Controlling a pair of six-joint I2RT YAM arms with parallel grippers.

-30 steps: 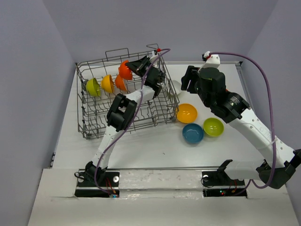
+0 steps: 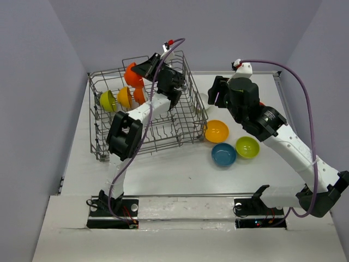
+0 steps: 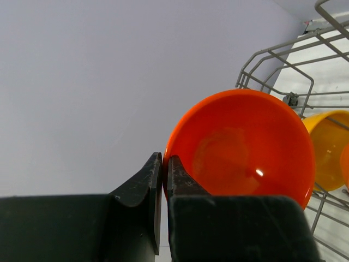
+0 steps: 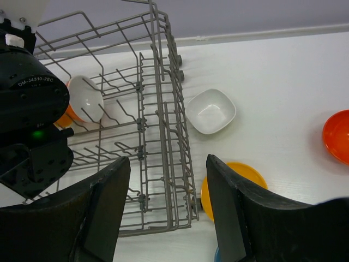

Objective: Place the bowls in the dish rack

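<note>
My left gripper grips the rim of a red bowl [image 3: 238,147] held over the rack's back left, above green [image 2: 108,101], yellow [image 2: 124,97] and orange [image 2: 139,96] bowls standing on edge in the dish rack [image 2: 163,143]. In the right wrist view the white inside of the orange bowl [image 4: 90,98] in the rack shows. My right gripper [image 2: 218,90] hangs open and empty beside the rack's right side.
Outside the rack on the right lie a white dish [image 4: 210,109], yellow bowl [image 2: 216,131], blue bowl [image 2: 223,155], green bowl [image 2: 247,147] and red bowl [image 4: 341,136]. The front counter is clear.
The right arm is almost still.
</note>
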